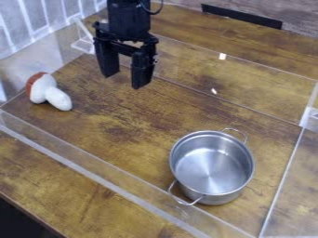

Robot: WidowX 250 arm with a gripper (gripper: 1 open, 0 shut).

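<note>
My black gripper (125,63) hangs over the back left part of the wooden table, its fingers open and pointing down, with nothing seen between them. A steel pot (211,169) with wire handles stands at the front right, well apart from the gripper. A red and white toy (50,92), which looks like a mushroom, lies on its side at the left, below and left of the gripper.
Clear plastic walls (99,160) edge the wooden work area (137,121) at the front, left and right. The middle of the table between toy and pot is bare. A dark object (243,13) lies at the top edge.
</note>
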